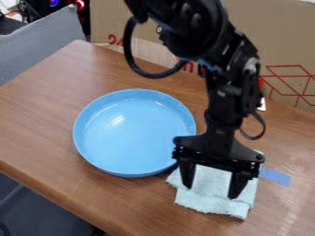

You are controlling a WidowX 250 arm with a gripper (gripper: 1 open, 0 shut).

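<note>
My black gripper (212, 184) is pointed down over a folded white cloth (202, 203) on the wooden table, its two fingers open and apart at the cloth. Whether the fingertips touch the cloth I cannot tell. A blue plate (133, 132) lies just left of the cloth and gripper, empty.
A cardboard board (289, 74) stands along the back, with a small white item partly hidden behind my arm. A strip of blue tape (274, 176) is right of the cloth. The table's left part (50, 111) is clear; a grey chair (31, 55) sits beyond its edge.
</note>
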